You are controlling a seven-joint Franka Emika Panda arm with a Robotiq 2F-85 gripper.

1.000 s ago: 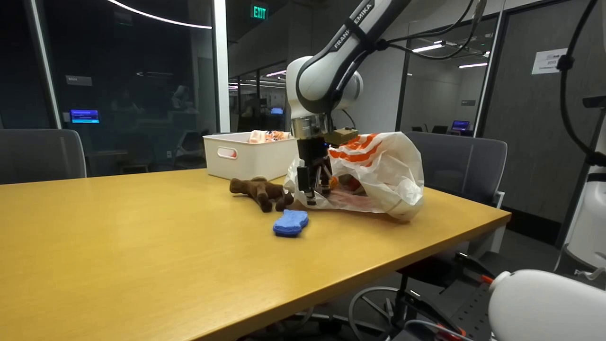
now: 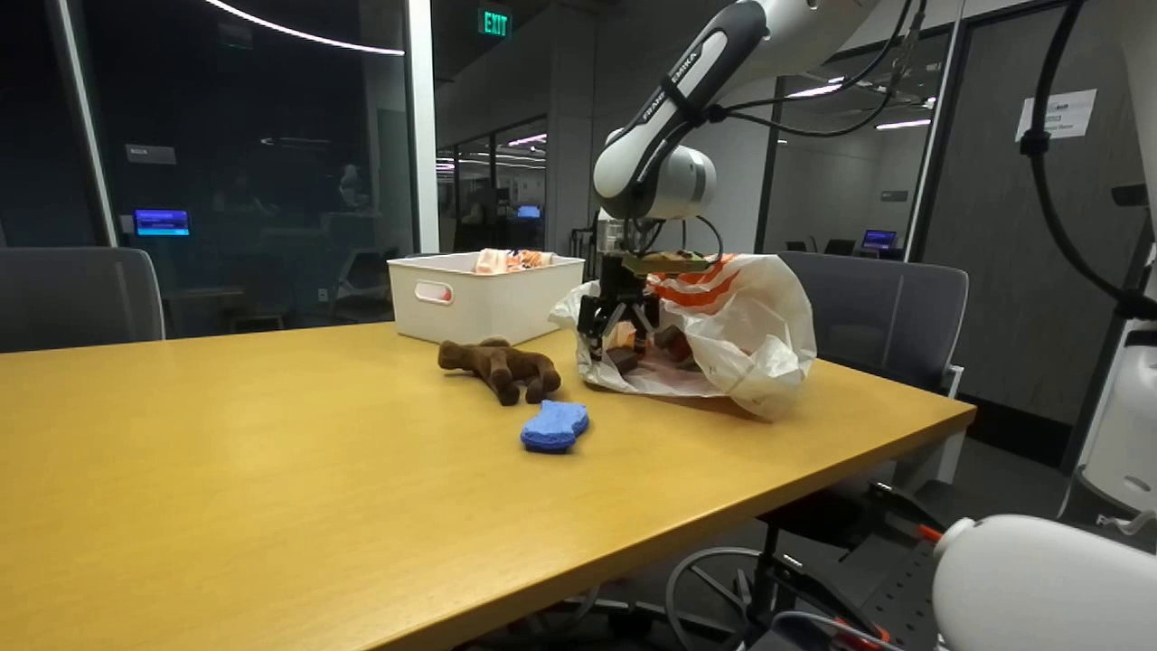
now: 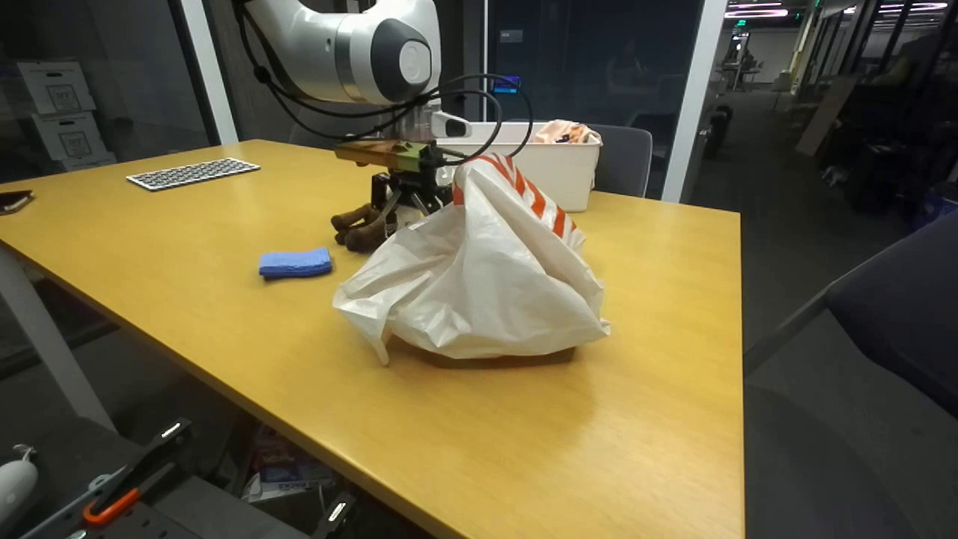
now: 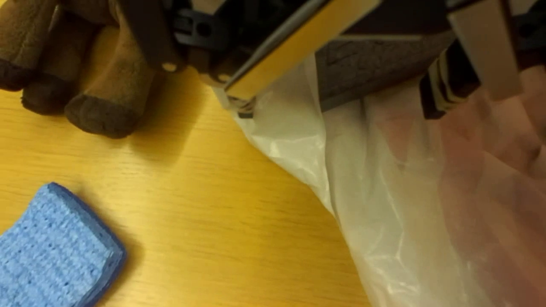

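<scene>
At the mouth of a white plastic bag [image 2: 754,325] with orange-red stripes, my gripper [image 2: 618,345] points down and stands open. The wrist view shows its fingertips spread wide apart, with a dark grey-brown item [image 4: 379,69] lying in the bag behind the gap between them. It is not gripped, and part of it is hidden by the fingers. A brown plush toy [image 2: 493,363] lies on the table left of the bag. Nearer the front is a blue sponge [image 2: 554,425], apart from the gripper. In exterior view 2 the bag [image 3: 503,278] hides the fingertips.
Behind the toy and bag stands a white bin [image 2: 466,304] with cloth-like contents showing above its rim. A keyboard [image 3: 193,174] lies at the table's far side in exterior view 2. The left part of the table [image 2: 217,467] is clear.
My gripper has moved right and turned, with its fingers now showing farther apart at the bag's opening. The bag has shifted slightly right. Toy and sponge have stayed put.
</scene>
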